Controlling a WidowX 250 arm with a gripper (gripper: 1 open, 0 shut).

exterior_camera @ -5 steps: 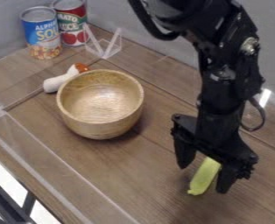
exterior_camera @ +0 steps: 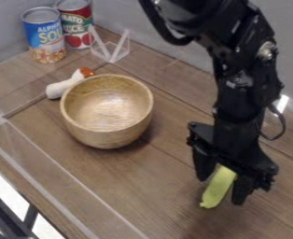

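Observation:
A yellow-green elongated object [exterior_camera: 214, 191] lies on the wooden table at the lower right, its upper part hidden under my black gripper [exterior_camera: 224, 173]. The gripper's fingers are low around it and parted; whether they touch the object is unclear. A wooden bowl [exterior_camera: 106, 123] sits left of the gripper.
Two cans, an Alpha soup can [exterior_camera: 46, 35] and a red can [exterior_camera: 78, 22], stand at the back left. A white object with an orange end [exterior_camera: 64, 85] lies behind the bowl. The front middle of the table is clear.

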